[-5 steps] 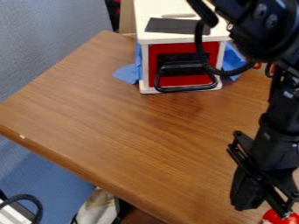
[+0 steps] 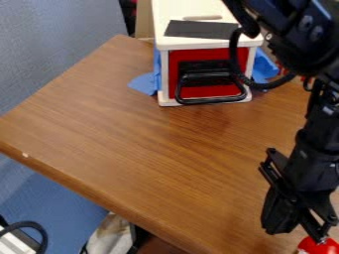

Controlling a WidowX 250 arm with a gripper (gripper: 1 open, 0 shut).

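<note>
The black gripper [image 2: 298,216] of the arm hangs at the lower right, low over the wooden table, its fingertips pointing down. A red round object [image 2: 318,247] sits just below and behind the fingers at the bottom edge, mostly out of frame. Whether the fingers are open or shut around anything is hard to make out.
A white box with a red front [image 2: 183,61] and black wire handle stands at the back on blue material [image 2: 143,83]. The middle and left of the wooden table [image 2: 133,159] are clear. A grey-blue wall and floor border the table on the left.
</note>
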